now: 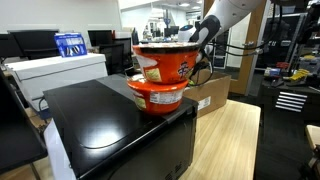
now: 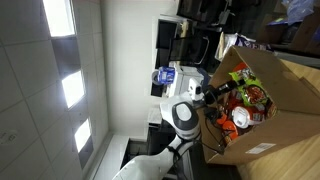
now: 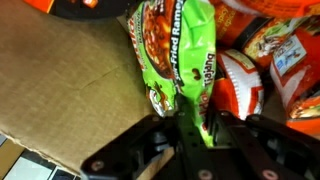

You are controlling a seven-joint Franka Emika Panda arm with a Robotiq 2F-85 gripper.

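A green noodle packet (image 3: 180, 45), lettered "Fried Ramen" and "Jjajang", lies lengthwise in the wrist view. Its near end runs to the dark fingers of my gripper, where shadow hides the contact; whether the fingers grip it is not clear. Around it sit red and orange packages (image 3: 240, 85) inside the cardboard box (image 3: 70, 85). In exterior view 2 my gripper (image 2: 209, 108) reaches down into the box (image 2: 285, 100), among the colourful packs (image 2: 245, 90).
In exterior view 1, red-rimmed pots (image 1: 160, 95) stand stacked on a black cabinet (image 1: 100, 115), in front of the box (image 1: 210, 95). The wooden table (image 1: 235, 135) is bare in front of the box. A blue and white container (image 1: 70, 45) stands behind.
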